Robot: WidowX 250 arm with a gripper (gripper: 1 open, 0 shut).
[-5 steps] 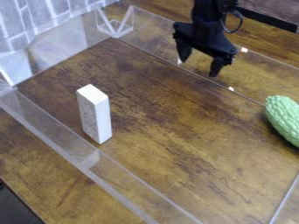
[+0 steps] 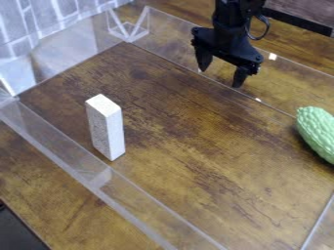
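The black gripper (image 2: 225,61) hangs at the top middle of the view, over the far side of the clear-walled enclosure, with its two fingers spread apart and nothing visible between them. A white upright block (image 2: 104,127) stands on the wooden floor at the left middle. A green bumpy object (image 2: 317,132), like a bitter melon, lies at the right edge, partly cut off by the frame.
Transparent walls (image 2: 78,171) border the brown wooden floor (image 2: 196,166). The middle and lower middle of the floor are clear. A pale patterned cloth (image 2: 53,24) is beyond the wall at the top left.
The gripper has shifted very slightly; the block and the green object stay where they were.
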